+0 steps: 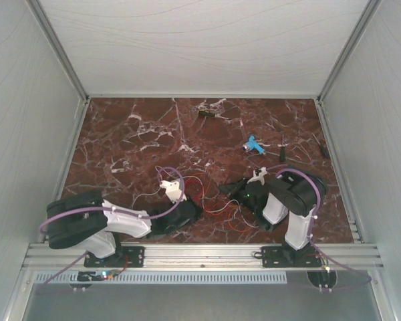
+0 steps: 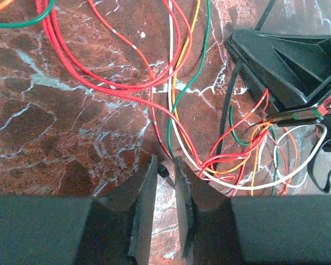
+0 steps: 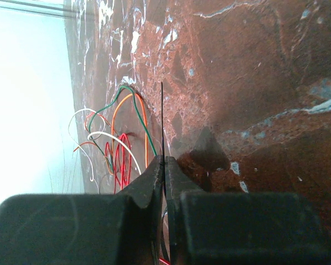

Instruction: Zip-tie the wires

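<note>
Red, white, green and yellow wires [image 2: 171, 94] lie loosely on the marble table, gathered into a tangle in the left wrist view. My left gripper is low over that bundle, fingers slightly apart, with a small dark piece showing near its tips; whether it grips it is unclear. My right gripper is shut, a thin black strand, apparently a zip tie [image 3: 162, 110], standing up from its fingertips. More wires [image 3: 121, 154] lie to its left in the right wrist view.
A blue tool [image 1: 252, 144] and screwdrivers [image 1: 207, 113] lie toward the back and right of the table. The back left is clear. Metal rails and white walls border the table.
</note>
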